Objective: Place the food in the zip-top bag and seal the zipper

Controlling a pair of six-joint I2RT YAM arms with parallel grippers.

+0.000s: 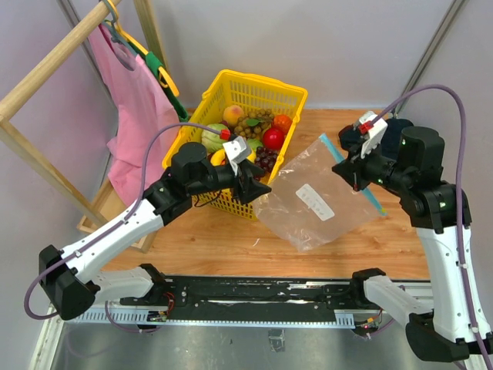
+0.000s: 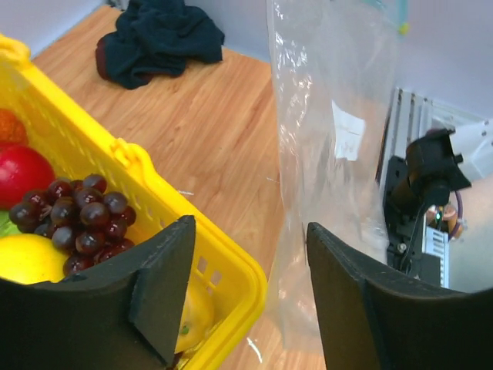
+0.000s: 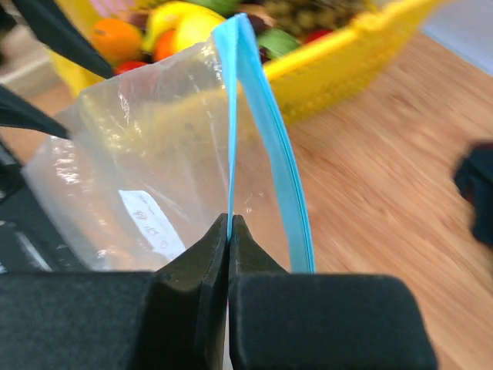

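A clear zip top bag (image 1: 296, 223) with a blue zipper strip (image 3: 286, 173) hangs from my right gripper (image 1: 356, 183), which is shut on one lip of the bag's mouth. In the right wrist view the two blue strips stand somewhat apart, so the mouth is partly parted. A white label (image 3: 152, 224) shows on the bag's side. My left gripper is open beside the bag, its fingers (image 2: 168, 289) near the basket's corner. No food shows inside the bag. Fruit such as dark grapes (image 2: 86, 218) and a red apple (image 1: 273, 139) lies in the yellow basket (image 1: 266, 83).
A dark cloth (image 1: 391, 132) lies at the back right. On the left stands a wooden rack (image 1: 46, 173) with hangers and a pink garment (image 1: 139, 108). Bare wooden table (image 1: 208, 250) shows in front of the basket.
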